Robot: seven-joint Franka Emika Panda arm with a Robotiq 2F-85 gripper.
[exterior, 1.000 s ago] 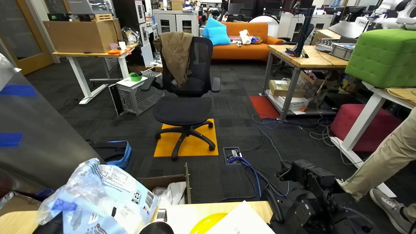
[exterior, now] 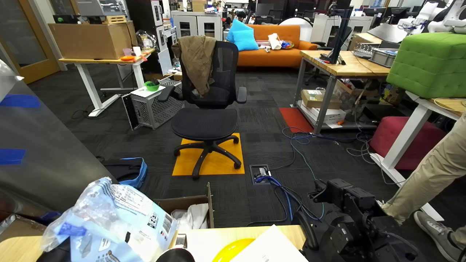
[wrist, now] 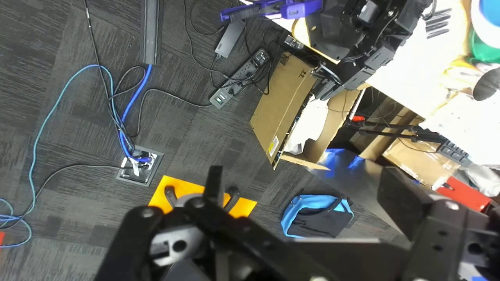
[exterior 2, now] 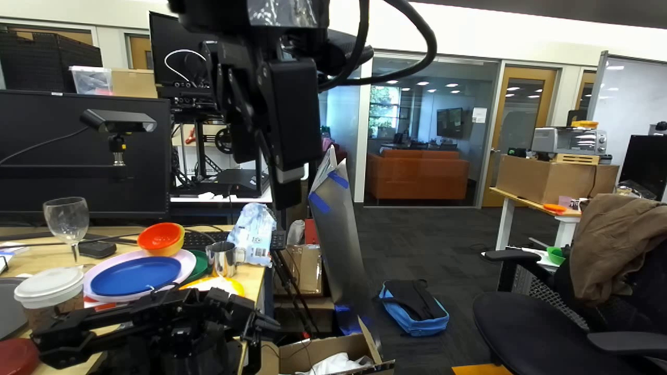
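Observation:
My gripper is open in the wrist view, its two dark fingers [wrist: 214, 185] far apart and only floor and a blue-black bag showing beyond the gap. In exterior view 2 the black gripper [exterior 2: 287, 197] hangs high in front of the camera, pointing down, clear of the tabletop; its fingers are seen edge-on there. On the table behind it stand a blue plate [exterior 2: 134, 276] on a pink one, an orange bowl [exterior 2: 161, 238], a metal cup [exterior 2: 222, 258] and a wine glass [exterior 2: 66, 222].
A second black arm [exterior 2: 162, 328] lies low across the table's front. A light-blue plastic packet [exterior 2: 253, 234] sits at the table's right end. Beside the table an open cardboard box [wrist: 283, 105] holds white material. Cables [wrist: 35, 154] and an office chair [exterior: 205, 122] occupy the floor.
In exterior view 1 the person's leg at the right has shifted slightly, and a white robot arm in the far background has moved. The table items there look unchanged.

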